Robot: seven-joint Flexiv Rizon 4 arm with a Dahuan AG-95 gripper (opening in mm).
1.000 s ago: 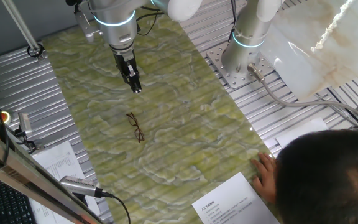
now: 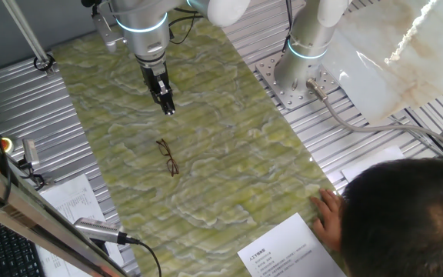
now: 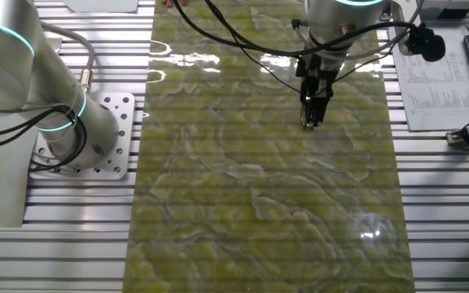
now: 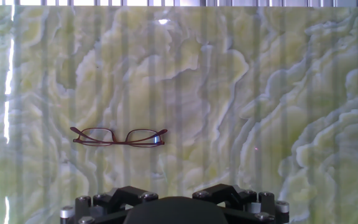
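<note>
A pair of eyeglasses with thin dark reddish frames (image 4: 122,144) lies on the green marbled board (image 4: 185,99), left of centre in the wrist view, its temples folded in. Exterior view 1 shows the same glasses (image 2: 168,158) a short way in front of my gripper (image 2: 168,112). The black gripper (image 3: 313,124) points down above the board, apart from the glasses. No object shows at its tips. Only its upper linkages appear along the bottom of the wrist view, so the spread of its fingers is unclear. In exterior view 2 the glasses are mostly hidden behind the gripper's tips.
A person's head (image 2: 406,219) and hand (image 2: 328,219) are at the board's lower right, by a printed sheet (image 2: 289,250). A metal device with a cable (image 2: 102,231) lies at the lower left. A robot base (image 2: 292,75) stands right of the board. Around the glasses the board is bare.
</note>
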